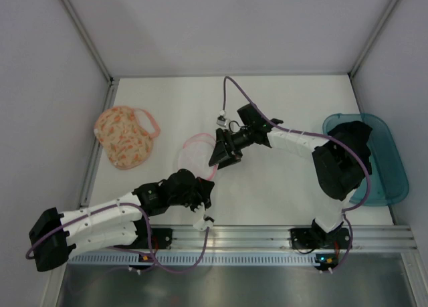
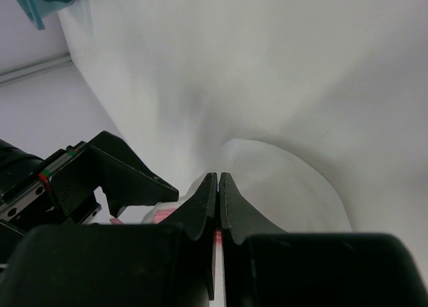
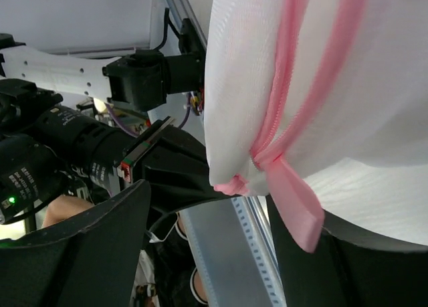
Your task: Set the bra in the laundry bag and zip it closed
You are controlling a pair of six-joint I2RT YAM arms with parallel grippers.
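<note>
The white mesh laundry bag (image 1: pixel 194 156) with pink zipper hangs at the middle. My left gripper (image 1: pixel 206 185) is shut on its lower end; in the left wrist view its fingertips (image 2: pixel 227 190) meet over the white fabric. My right gripper (image 1: pixel 224 151) is open beside the bag's upper part; in the right wrist view the pink zipper end tab (image 3: pixel 294 203) lies between its spread fingers, with the zipper (image 3: pixel 277 99) running up from it. Whether the bra is inside cannot be told.
A pink floral item (image 1: pixel 124 136) with pink edging lies at the left. A teal bin (image 1: pixel 384 186) holding dark cloth stands at the right. The table behind and right of the bag is mostly clear.
</note>
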